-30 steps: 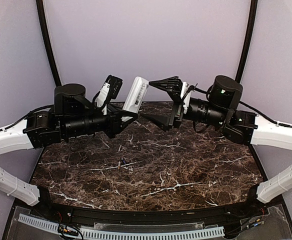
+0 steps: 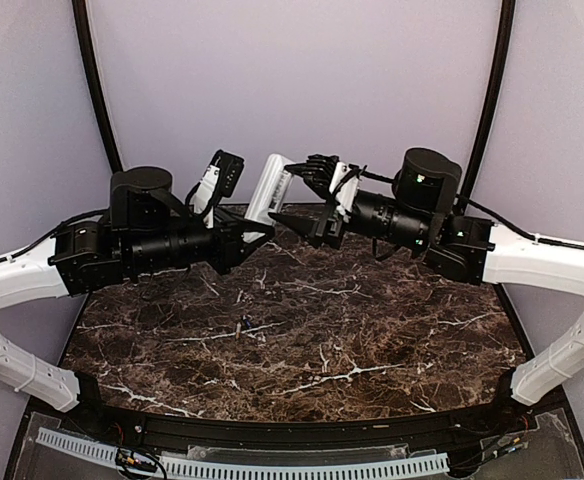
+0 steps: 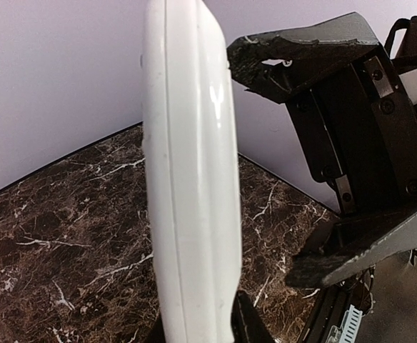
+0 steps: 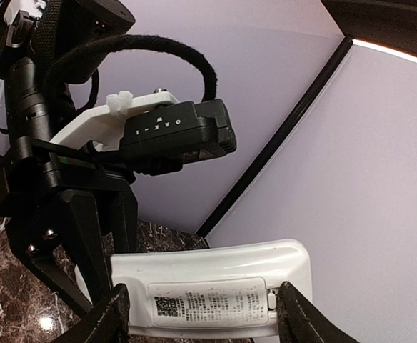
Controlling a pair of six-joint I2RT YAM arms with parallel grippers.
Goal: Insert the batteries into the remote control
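A white remote control (image 2: 270, 189) is held up in the air, tilted, with my left gripper (image 2: 255, 232) shut on its lower end. The right wrist view shows the remote's back (image 4: 194, 256), where a panel with a printed label (image 4: 219, 303) faces my right gripper. That gripper stands part open, one finger (image 4: 112, 314) near each end of the panel. From the left wrist view I see the remote edge-on, one right fingertip (image 3: 255, 61) close to its upper part and the other lower down, apart from it. Whether the right fingertips touch the remote I cannot tell.
Small pieces (image 2: 246, 326) lie on the dark marbled table (image 2: 372, 330), left of its middle; they are too small to make out, and may be batteries. The table is otherwise bare. Pale walls (image 2: 292, 100) stand behind and at both sides.
My right gripper has moved left to the remote, and its fingers have come closer together. The left gripper and the remote have stayed in place.
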